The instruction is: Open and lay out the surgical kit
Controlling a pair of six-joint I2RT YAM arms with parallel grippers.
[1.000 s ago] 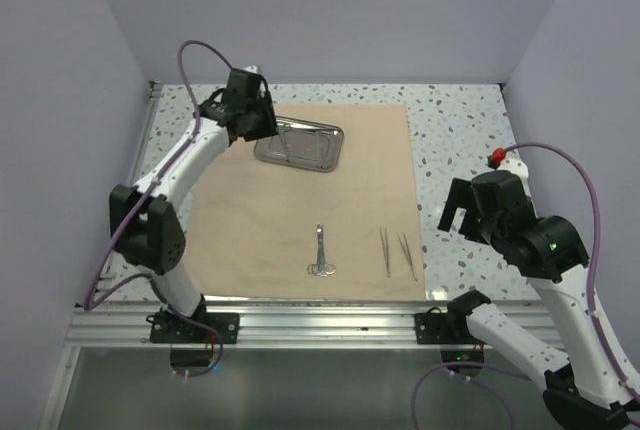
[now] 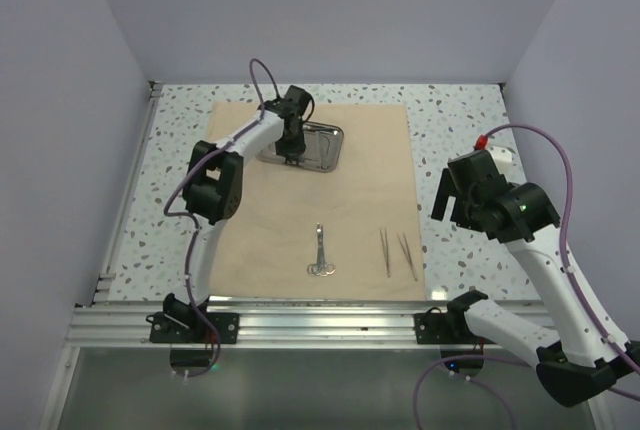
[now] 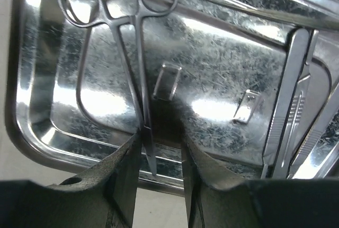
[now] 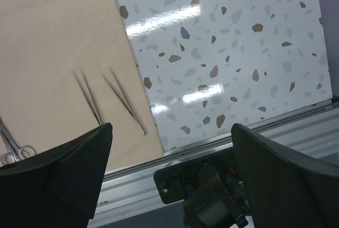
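The metal tray (image 2: 333,148) lies at the back of the tan cloth (image 2: 270,220), and my left gripper (image 2: 292,159) is over its left half. In the left wrist view the fingers (image 3: 125,177) stand apart. Ring-handled forceps (image 3: 126,47) lie in the tray, their tip showing in the gap, close by the left finger; contact cannot be judged. Scalpel handles (image 3: 288,90) and a thin tool (image 3: 249,9) share the tray. My right gripper is open and empty, above the speckled table at right. Scissors (image 2: 320,250) and two tweezers (image 2: 386,252) (image 2: 408,256) lie on the cloth's front.
Two small clear pieces (image 3: 167,81) (image 3: 247,106) are in the tray as well. The cloth between the tray and the scissors is bare. A metal rail (image 2: 330,322) runs along the front edge. The speckled table (image 2: 455,110) at right is free of objects.
My left gripper has moved right and forward from the tray's back left, coming down over it, and its arm has swung inward. The right arm has shifted slightly left. The laid-out tools are unmoved.
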